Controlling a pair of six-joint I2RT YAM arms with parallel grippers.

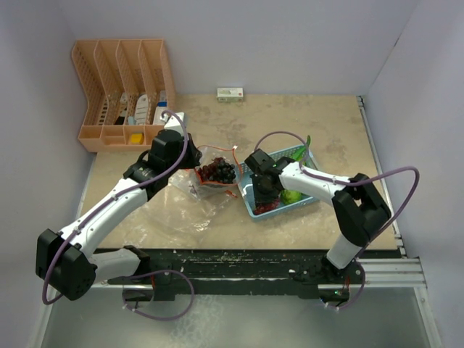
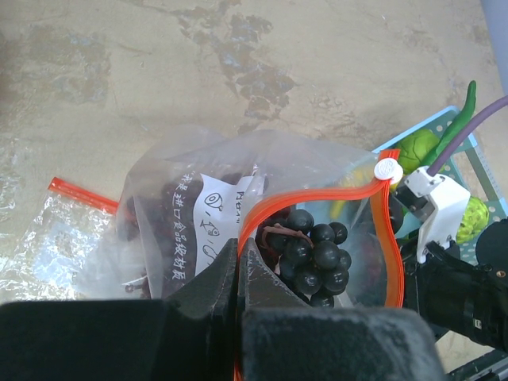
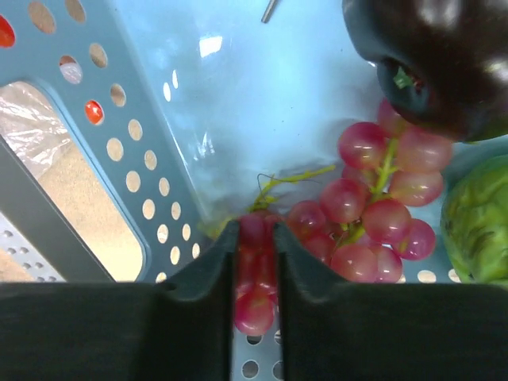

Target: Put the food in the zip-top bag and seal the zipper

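The clear zip top bag (image 1: 210,190) stands with its orange-rimmed mouth open and dark grapes (image 2: 313,258) inside. My left gripper is shut on the bag's rim, the orange strip (image 2: 302,195) running between its fingers. A white slider (image 2: 387,169) sits at the rim's far corner. Inside the blue basket (image 1: 255,215) is a bunch of red grapes (image 3: 381,210). My right gripper is down at that bunch, a few grapes within the narrow gap between its fingers. Whether they are gripped cannot be told.
Also in the basket are an eggplant (image 3: 444,55), a green pepper (image 2: 456,123) and green vegetables (image 1: 290,196). Flat plastic bags (image 1: 177,221) lie in front of the open bag. An orange divided rack (image 1: 119,94) stands at the back left; the table's back right is bare.
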